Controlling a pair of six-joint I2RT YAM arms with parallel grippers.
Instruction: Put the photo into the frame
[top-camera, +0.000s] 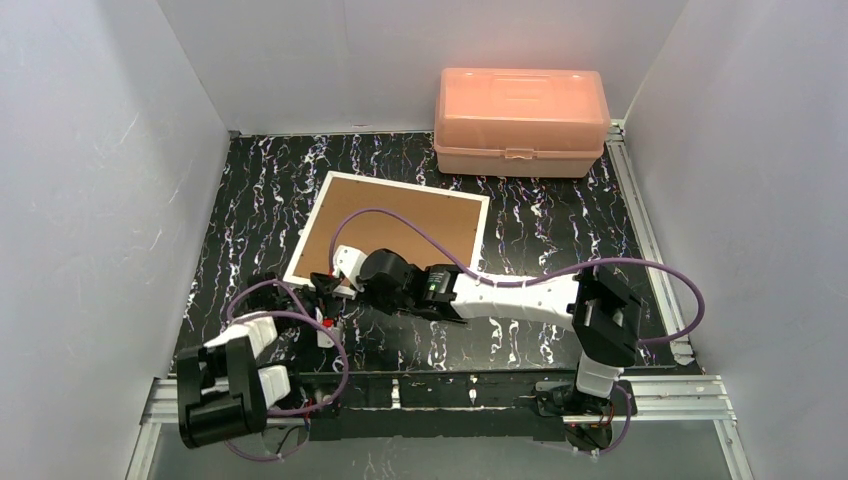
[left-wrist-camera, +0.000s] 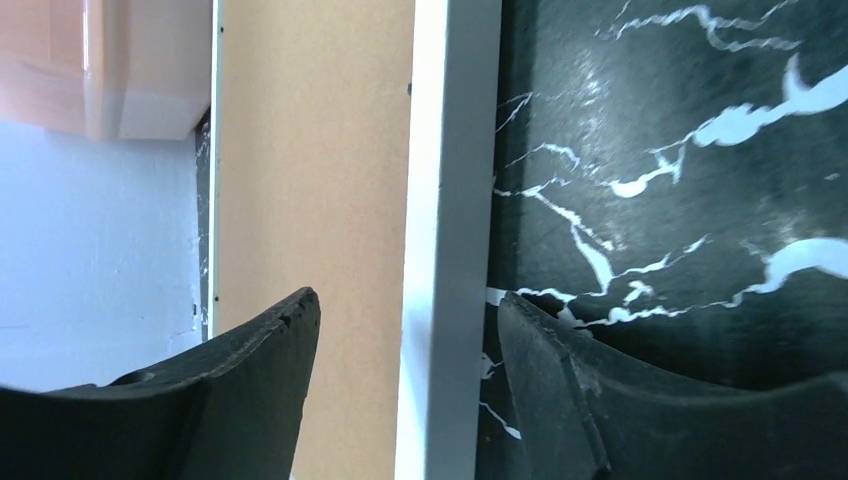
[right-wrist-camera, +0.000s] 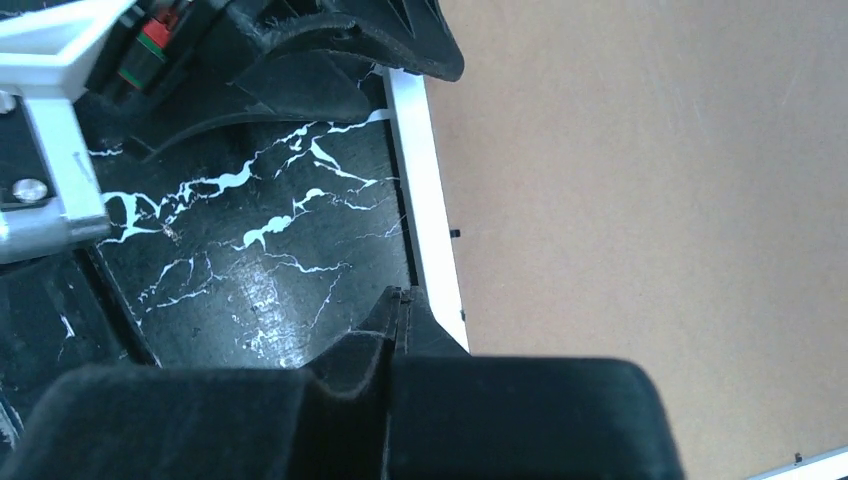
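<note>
A white-bordered frame with a brown backboard (top-camera: 400, 205) lies face down or back up on the black marble surface; no photo is visible. In the left wrist view, my left gripper stands open, its fingers either side of the white frame edge (left-wrist-camera: 450, 170). My right gripper is shut, nothing visible between its fingers, at the near edge of the frame, beside the left gripper. The same board (right-wrist-camera: 640, 200) fills the right of the right wrist view.
A pink lidded box (top-camera: 520, 120) stands at the back right. Grey walls enclose the surface on three sides. Free marble lies left and right of the frame. Both arms and their purple cables crowd the front.
</note>
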